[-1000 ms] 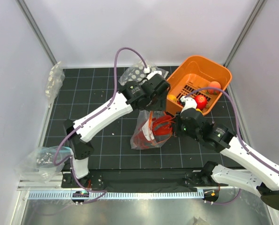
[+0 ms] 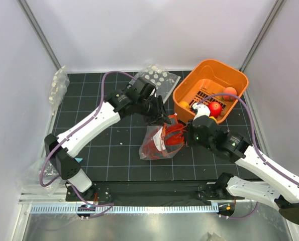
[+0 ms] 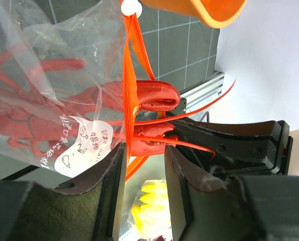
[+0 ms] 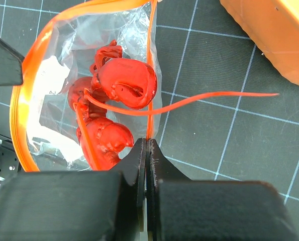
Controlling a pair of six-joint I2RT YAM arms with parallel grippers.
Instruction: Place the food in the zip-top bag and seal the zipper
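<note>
The zip top bag point(image 2: 154, 145) stands at the middle of the table, with red rubbery food point(image 4: 124, 80) and its long tendrils inside and across its orange zipper point(image 3: 130, 90). My right gripper is shut at the bag's rim, the thin orange edge running into its fingertips. My left gripper is part open over the bag's mouth, its fingers either side of the orange zipper band's line; whether it touches cannot be told.
An orange bin point(image 2: 204, 80) with round fruit stands at the back right. A patterned plastic sheet point(image 2: 157, 78) lies at the back middle. The table's left half is clear except for plastic bags along its left edge.
The left arm has moved, bringing its gripper's fingertips toward the front, to the bag's mouth. The right arm and bag look nearly unchanged.
</note>
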